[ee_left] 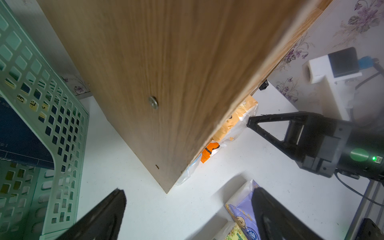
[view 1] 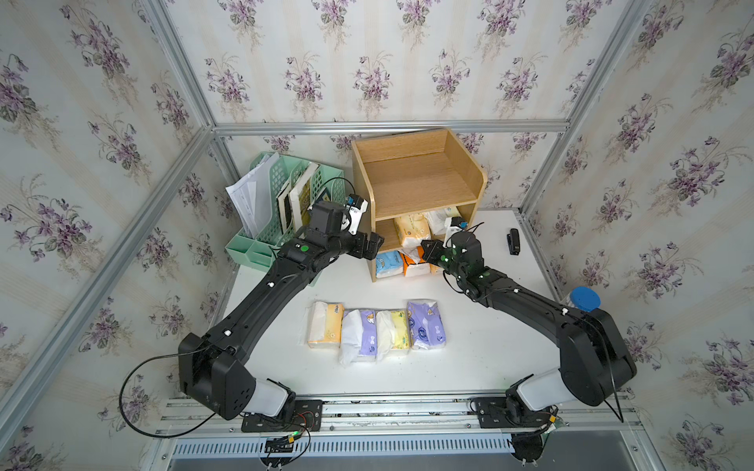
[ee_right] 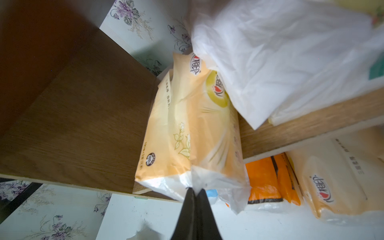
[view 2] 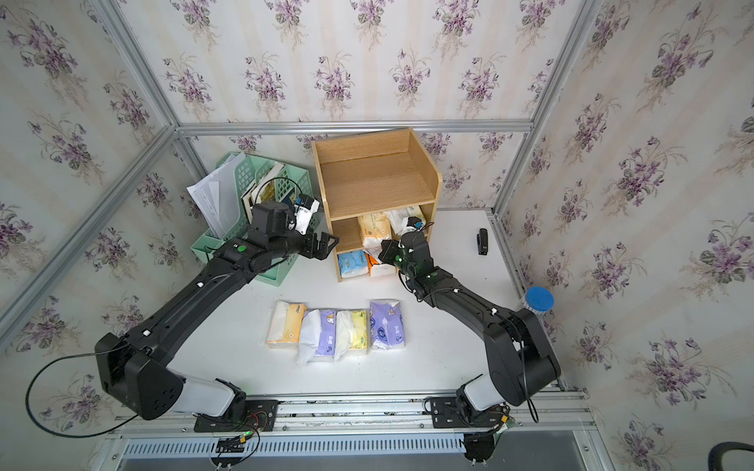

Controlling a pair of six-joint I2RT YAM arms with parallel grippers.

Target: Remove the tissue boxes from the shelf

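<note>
The wooden shelf (view 1: 416, 168) holds an orange tissue pack (ee_right: 200, 128) and a white pack (ee_right: 280, 56) on its middle board; below are blue (view 1: 389, 263), orange (ee_right: 264, 180) and beige (ee_right: 336, 176) packs. My right gripper is shut at the clear front end of the middle orange pack; whether a thin bit of wrapper is between the fingertips cannot be told. My left gripper (view 1: 369, 245) stands open outside the shelf's left side. Four packs lie on the table in front: orange (view 1: 325, 324), two purple-white (view 1: 426, 323) (view 1: 359, 333) and yellow-white (view 1: 392, 333).
A green basket (view 2: 224, 223) with papers stands left of the shelf, close to my left arm. A black object (view 2: 482, 241) lies on the table (view 2: 463, 314) at right. Table space is clear right of the packs.
</note>
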